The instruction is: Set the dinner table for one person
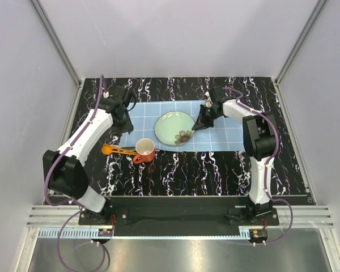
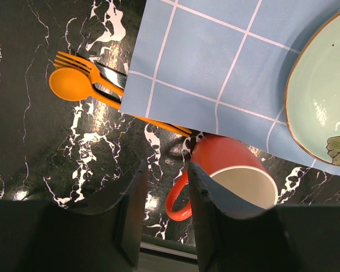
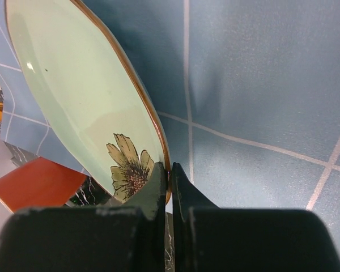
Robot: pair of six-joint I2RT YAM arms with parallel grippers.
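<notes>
On the blue placemat [image 1: 226, 136], left of its middle, a pale green plate [image 1: 171, 126] with a brown flower lies. My right gripper is shut on the plate's right rim, the edge pinched between the fingers. Over the mat's left end, my left gripper [image 1: 123, 130] hangs open and empty. In the left wrist view, an orange fork [image 2: 79, 63] and spoon [image 2: 71, 84] lie side by side, their handles partly under the mat's corner. The red mug [image 2: 229, 156] stands upright against the mat's front edge, handle toward the left fingers.
A dark, thin utensil [image 2: 110, 73] shows beside the fork, partly hidden. The black marbled table [image 1: 215, 175] is otherwise clear in front of the mat and along the back. Walls stand at both sides.
</notes>
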